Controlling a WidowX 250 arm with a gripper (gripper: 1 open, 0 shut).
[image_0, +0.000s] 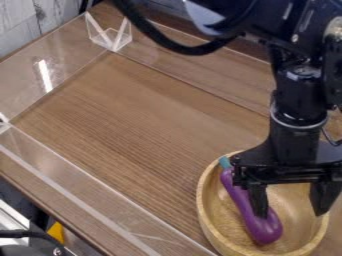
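Observation:
My black gripper (281, 190) hangs over a light wooden bowl (211, 220) at the lower right, its fingers spread open on either side over the bowl. In the bowl lies a purple eggplant-like object (261, 225) with a teal tip, slanting under the gripper's left finger; its upper part is partly hidden by the gripper. I see nothing held between the fingers.
The wooden table (120, 130) is mostly clear to the left of the bowl. A clear plastic or wire piece (110, 30) stands at the back left edge. A black cable runs at the lower left, off the table's edge.

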